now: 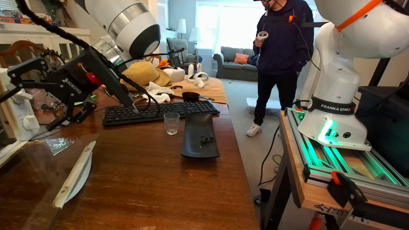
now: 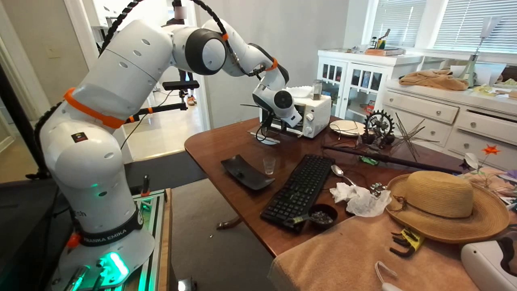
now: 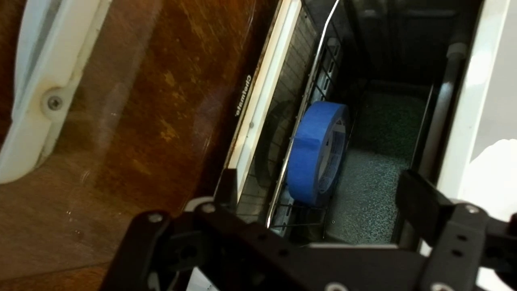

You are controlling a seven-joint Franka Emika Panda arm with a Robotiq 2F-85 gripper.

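Observation:
A roll of blue tape (image 3: 310,150) stands on edge inside the white toaster oven (image 2: 317,116), against the wire rack (image 3: 286,179), as the wrist view shows. The oven's glass door (image 3: 145,194) is folded down over the table, its white handle (image 1: 74,174) lying outermost. My gripper (image 1: 28,113) is at the oven's front, its fingers wide apart in exterior view 1. Seen from the wrist, the dark fingers (image 3: 419,199) straddle the opening below the tape, with nothing held between them. In exterior view 2 the arm hides most of the oven's front.
A black tray (image 1: 200,134) with small dark bits, a clear glass (image 1: 171,123) and a black keyboard (image 1: 161,111) lie to the side. The front of the wooden table (image 1: 168,191) is clear. A straw hat (image 2: 438,199) rests at the far end.

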